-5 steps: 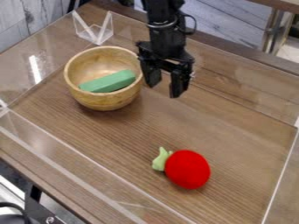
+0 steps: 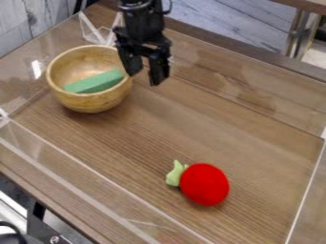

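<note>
My black gripper (image 2: pixel 143 67) is open above the table, just right of a round wooden bowl (image 2: pixel 99 103), near its upper rim. In the bowl lies a green elongated object (image 2: pixel 93 81). A red round object with a light green top (image 2: pixel 204 185) sits on the wooden table at the lower right, apart from the bowl. The fingertips are small and a little blurred.
The table (image 2: pixel 230 105) is otherwise clear through its middle and right side. Its edge runs along the lower left. A wooden ledge shows at the top right.
My gripper has moved left and slightly back, closer to the bowl. The bowl and the green object have moved left; the red object looks essentially unmoved.
</note>
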